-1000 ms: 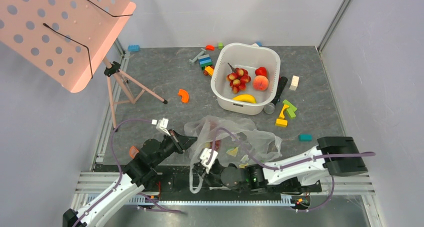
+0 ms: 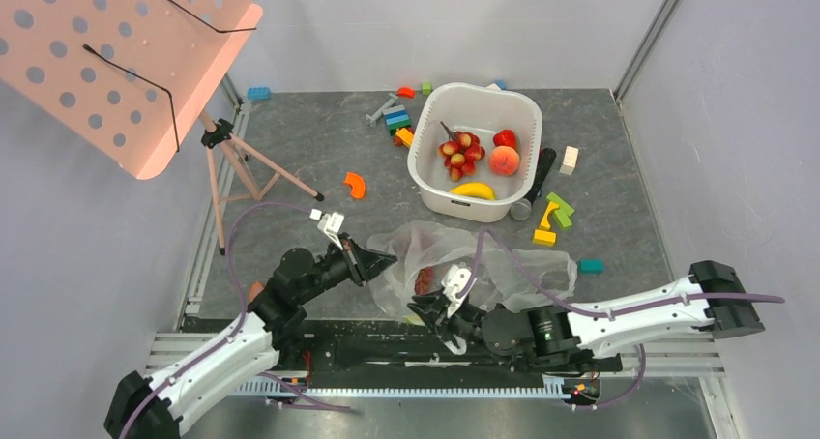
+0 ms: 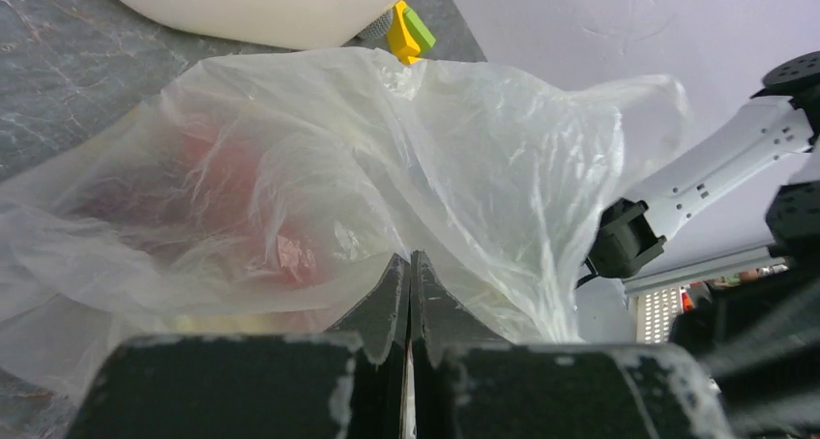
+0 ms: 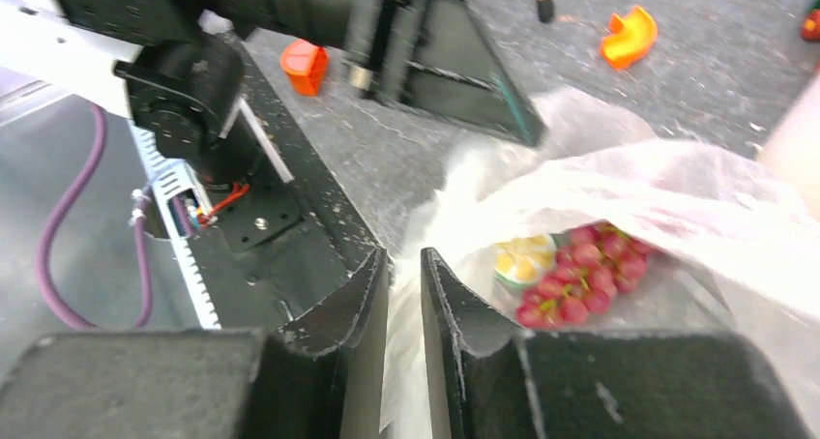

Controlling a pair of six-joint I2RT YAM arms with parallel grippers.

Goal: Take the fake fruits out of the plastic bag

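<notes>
The translucent plastic bag (image 2: 512, 275) lies crumpled at the front of the work surface, fruit showing through. Inside, the right wrist view shows red grapes (image 4: 590, 275) and a yellow-and-white fruit piece (image 4: 525, 260); in the left wrist view they are pinkish shapes behind plastic. My left gripper (image 2: 385, 261) is shut at the bag's left side, its fingertips (image 3: 418, 265) against or just before the plastic, nothing clearly between them. My right gripper (image 2: 422, 304) is shut on the bag's plastic at the front, which passes between its fingers and hangs below.
Behind the bag a white bin (image 2: 434, 197) holds grapes, a banana, a peach and a red fruit. Loose blocks (image 2: 544, 237) and a microphone (image 2: 540, 178) lie beside it. A pink stand (image 2: 145, 91) occupies the back left.
My right gripper has moved right and up in the top view, pulling the bag's plastic with it. My left gripper has moved right and slightly back, toward the bag.
</notes>
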